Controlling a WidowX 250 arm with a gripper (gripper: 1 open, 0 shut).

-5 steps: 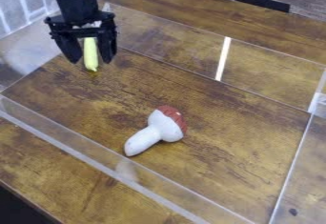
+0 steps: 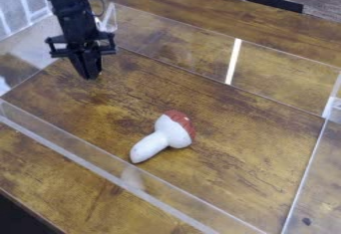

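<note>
My black gripper hangs low over the wooden tray floor at the upper left, its wrist turned so that the fingers are seen close together; whether they are open or shut is unclear. The yellow object seen there earlier is hidden behind the gripper or out of sight. A white plush mushroom with a red cap lies at the lower middle, apart from the gripper.
Clear plastic walls border the wooden work area on several sides. The middle and right of the floor are clear apart from the mushroom. A white strip stands out at the upper right.
The gripper has shifted left and turned, narrowing in view. The yellow object that showed between or behind its fingers is no longer visible.
</note>
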